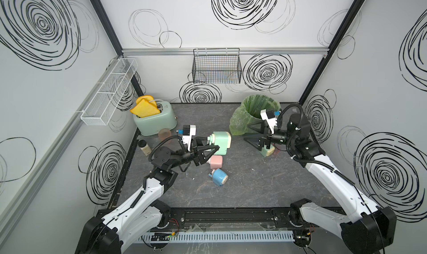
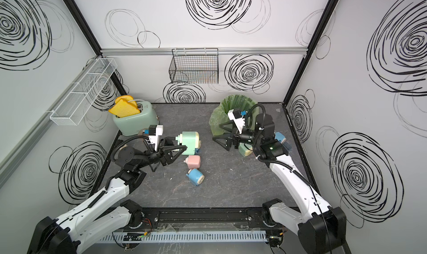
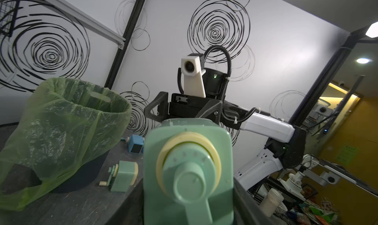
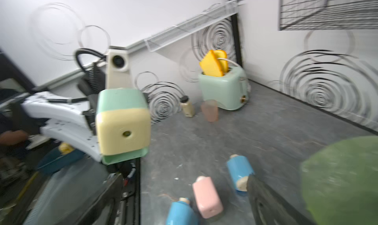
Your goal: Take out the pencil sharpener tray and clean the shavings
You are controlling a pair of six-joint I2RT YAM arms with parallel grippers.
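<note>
My left gripper (image 1: 206, 151) is shut on a mint-green pencil sharpener (image 1: 222, 141) with a cream end (image 4: 123, 132), held above the table. In the left wrist view its mint crank side (image 3: 188, 142) fills the lower middle. My right gripper (image 1: 252, 134) stands open and empty to the right of it, in front of the trash bin with green liner (image 1: 242, 120). On the table lie a pink sharpener (image 1: 216, 162), a blue one (image 1: 218, 177), another green one (image 3: 122, 175) by the bin and a second blue one (image 3: 135, 144) at the right.
A toaster with yellow bread (image 1: 153, 123), a dark-capped jar (image 1: 144, 147) and a translucent cup (image 4: 209, 110) stand at the left. A wire basket (image 1: 216, 67) hangs on the back wall. The front-middle table is mostly clear.
</note>
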